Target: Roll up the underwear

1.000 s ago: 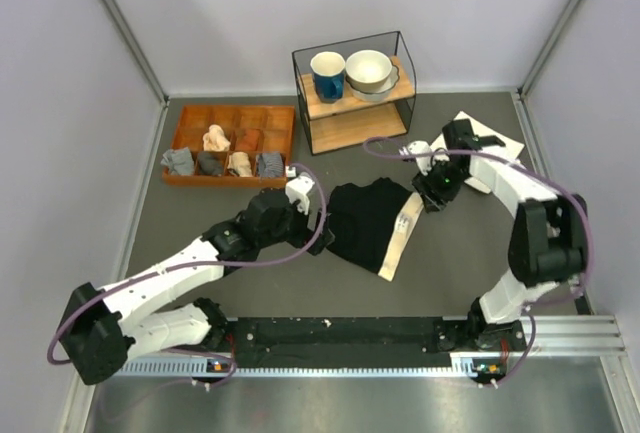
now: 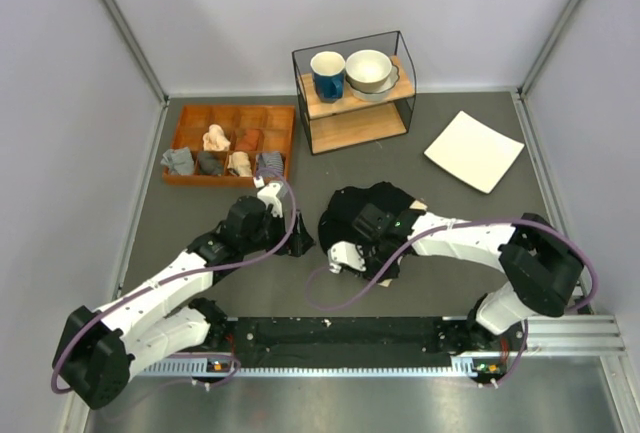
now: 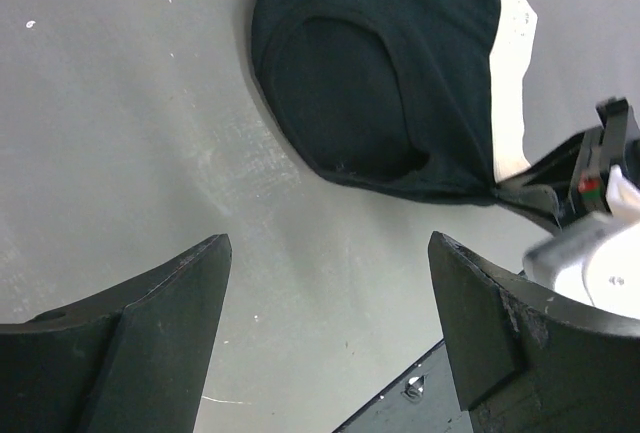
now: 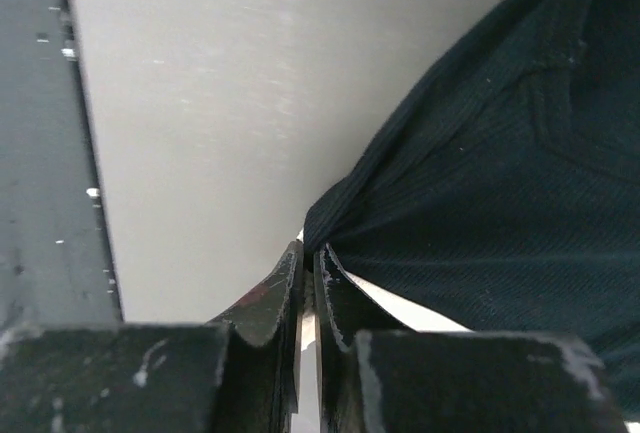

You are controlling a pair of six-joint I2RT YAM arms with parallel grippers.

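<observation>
The black underwear [image 2: 345, 205] lies spread on the table, its cream waistband [image 3: 512, 73] running along the right side in the left wrist view. My right gripper is shut on a pinched bit of black cloth at the near edge, close to the waistband. From above, the right arm covers much of the garment. My left gripper stands open beside the near left of the underwear, with only bare table between its fingers. A leg opening [image 3: 345, 93] shows as a curved edge in the cloth.
At the back left, a wooden divided box [image 2: 235, 118] holds several rolled cloths. A wire rack [image 2: 355, 128] with a mug and bowls stands behind the underwear. To the right lies a white square board [image 2: 474, 151]. Table at the near left is clear.
My right gripper has come from the far right end of the waistband to the near edge and taken hold of cloth there. The left gripper has shifted slightly to the left.
</observation>
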